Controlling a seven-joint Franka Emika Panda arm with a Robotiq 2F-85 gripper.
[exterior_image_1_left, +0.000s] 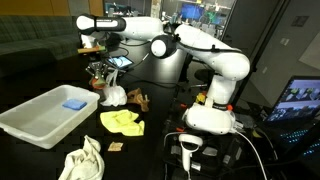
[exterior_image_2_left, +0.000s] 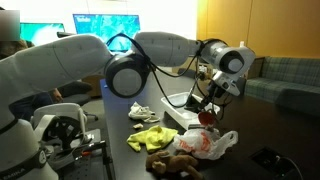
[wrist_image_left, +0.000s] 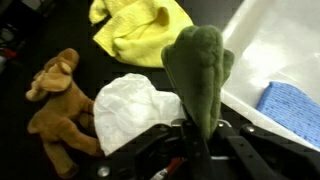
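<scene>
My gripper is shut on a dark green cloth, which stands up from between the fingers in the wrist view. In exterior view 1 the gripper hangs just past the back right corner of the white bin, near the white plastic bag. A blue cloth lies inside the bin. Beneath the gripper is a reddish item, partly hidden by it; whether the two touch is unclear.
A yellow cloth, a brown plush animal and a crumpled white cloth lie on the dark table. Bare tabletop extends right of the bag in exterior view 2. A sofa stands behind.
</scene>
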